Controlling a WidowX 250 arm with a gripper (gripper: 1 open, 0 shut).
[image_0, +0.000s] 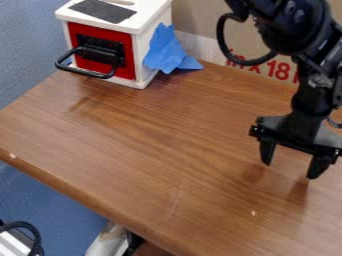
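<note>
My gripper (287, 160) hangs at the right of the camera view, low over the wooden table (134, 150). Its two black fingers point down and stand apart, with nothing visible between them.
A white toy box (124, 15) with a red front and black handle stands at the back left, a blue cloth (167, 52) beside it. A cardboard box (238, 62) lines the back. The middle and front of the table are clear.
</note>
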